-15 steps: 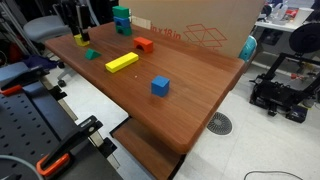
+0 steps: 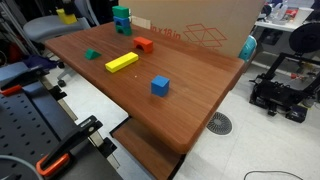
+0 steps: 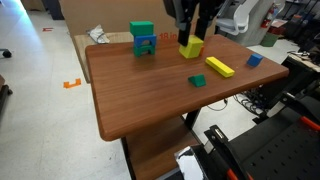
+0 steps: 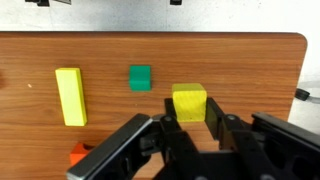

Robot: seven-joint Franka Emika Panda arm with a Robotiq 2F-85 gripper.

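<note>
A yellow block (image 4: 189,102) is held by my gripper, which is shut on it. In exterior view 2 this raised yellow block (image 3: 193,46) hangs above the wooden table (image 3: 125,95). In exterior view 1 the held block (image 2: 66,17) is at the far left, above the table's far end. A green triangular block (image 2: 92,54) and a long yellow bar (image 2: 122,62) lie on the table. A blue cube (image 2: 160,86) sits nearer the camera. Behind the bar rests a red arch (image 2: 144,45).
Green and blue pieces make a stack (image 3: 144,38) near the table's back edge. A cardboard box (image 2: 190,22) stands along the back. Bare wood surrounds the blue cube.
In exterior view 1 the yellow block has risen from near the tabletop and shifted left, with my gripper moving along. The other blocks have stayed put.
</note>
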